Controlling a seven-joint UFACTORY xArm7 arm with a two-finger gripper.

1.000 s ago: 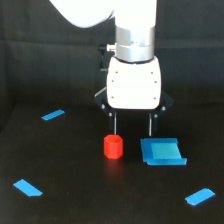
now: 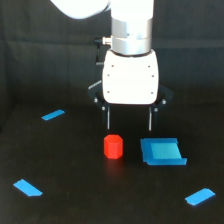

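Observation:
The white robot arm hangs down from the top centre, its gripper (image 2: 129, 117) open, with two thin dark fingers spread apart and nothing visible between them. A red object (image 2: 113, 147) stands on the dark table just below the gripper, a little left of its middle. To the right of it lies a blue square (image 2: 164, 150), apparently marked out with tape or a flat piece, just below and right of the gripper.
Short blue tape strips mark the black table at the left (image 2: 53, 114), front left (image 2: 28, 188) and front right (image 2: 200, 196). The rest of the tabletop is clear.
The arm and its open gripper have moved slightly left and up, toward above the red object. The red object and blue square look unmoved.

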